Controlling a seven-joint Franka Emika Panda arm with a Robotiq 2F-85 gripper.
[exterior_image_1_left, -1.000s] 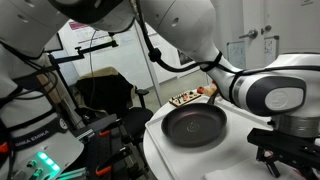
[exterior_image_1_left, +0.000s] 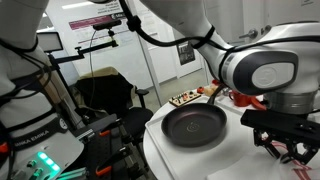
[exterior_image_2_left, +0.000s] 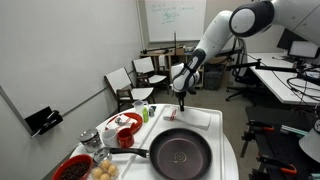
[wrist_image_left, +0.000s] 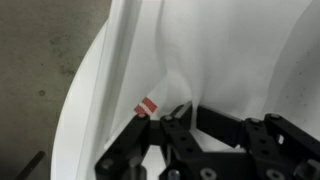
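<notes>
A white cloth with red stripes (exterior_image_1_left: 237, 166) lies on the white table (exterior_image_1_left: 168, 154), below my gripper (exterior_image_1_left: 288, 153). In the wrist view my gripper is shut on a fold of the cloth (wrist_image_left: 215, 50), which bunches between its fingertips and spreads away from them. Part of the red stripe shows beside the fingers. From the far side, exterior view 2 shows the gripper small, near the table's end.
A black frying pan (exterior_image_1_left: 194, 125) rests on the table beside the cloth. Farther along stand a red pot (exterior_image_2_left: 126, 124), a bowl of dark items (exterior_image_2_left: 73, 171) and several jars. The table edge curves close to the cloth.
The arm and gripper have risen, moving slightly left in exterior view 1. The cloth near the gripper appears drawn up with it. The pan has not moved.
</notes>
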